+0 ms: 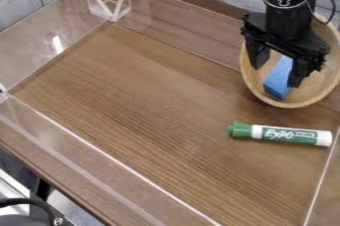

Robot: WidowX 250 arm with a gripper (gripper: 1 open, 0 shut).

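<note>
My black gripper hangs at the top right over a tan wooden bowl, its open fingers reaching down into it around a blue block, which is partly hidden behind them. I cannot tell whether the fingers touch the block. A green and white Expo marker lies on the wooden surface just in front of the bowl.
Clear acrylic walls edge the wooden surface on the left and at the back. The middle and front of the surface are bare. A black cable shows at the bottom left.
</note>
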